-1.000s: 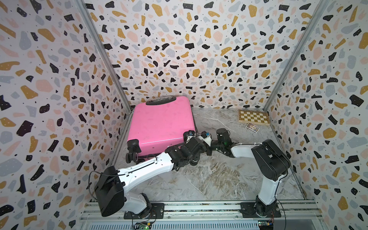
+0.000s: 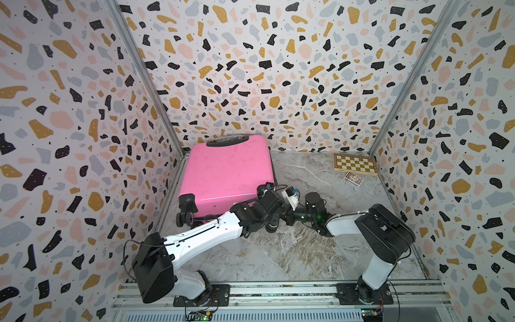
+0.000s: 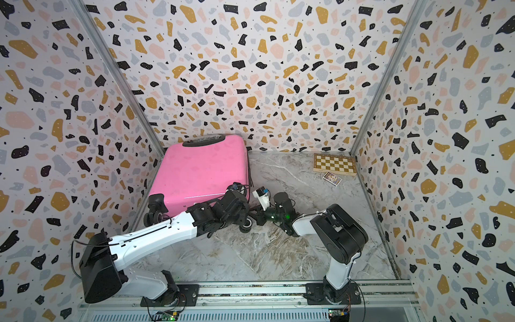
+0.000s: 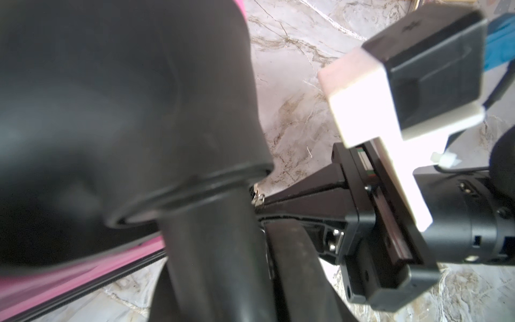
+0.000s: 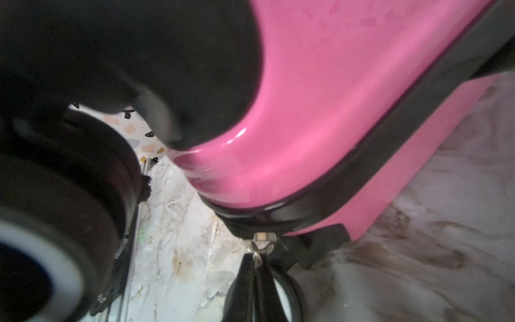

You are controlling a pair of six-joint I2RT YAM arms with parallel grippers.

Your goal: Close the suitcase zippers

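The pink suitcase (image 2: 225,166) lies at the back left, its black zipper band (image 5: 375,153) running round the near corner. My left gripper (image 2: 271,208) is at that near right corner beside a wheel; it is shut, and what is between its fingers is hidden in the left wrist view by the black wheel housing (image 4: 134,107). My right gripper is shut, its tips at a metal zipper pull (image 5: 264,237) under the corner in the right wrist view; whether they grip it I cannot tell.
A chessboard (image 2: 354,162) and a card deck (image 2: 353,178) lie at the back right. The marble table (image 2: 311,252) is clear at the front and right of the suitcase. Patterned walls close in the sides and back.
My right gripper and forearm have moved a little toward the table's front and lower in the top left view. The left arm looks nearly unchanged, but the suitcase has shifted slightly to the right.
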